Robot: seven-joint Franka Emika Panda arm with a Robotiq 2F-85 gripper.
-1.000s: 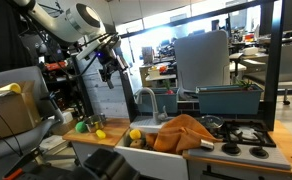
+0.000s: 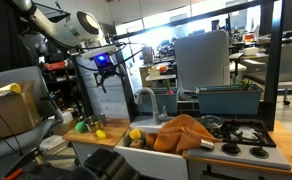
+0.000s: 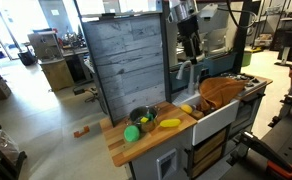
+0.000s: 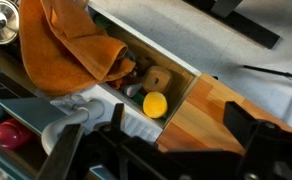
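Observation:
High over the counter, well clear of everything on it, hangs my gripper. Its dark fingers (image 4: 114,125) stand wide apart in the wrist view, so it is open, with nothing held between them. Below lies the sink (image 4: 193,88), where a round yellow item (image 4: 154,104) and a brown block-like item (image 4: 157,79) sit together. An orange-brown cloth (image 2: 183,134) is draped over the sink's other side. On the wooden counter left of the sink rests a yellow item (image 2: 101,134).
A grey faucet (image 2: 146,98) rises behind the sink. Right of the cloth is a stove (image 2: 244,134) with a pan. A green item (image 3: 132,133) and a pot (image 3: 144,115) stand at the counter's left end. Bare wood (image 4: 208,115) shows beside the sink.
The gripper has turned and shifted slightly down and left in exterior view 1. The things on the counter and in the sink look unmoved.

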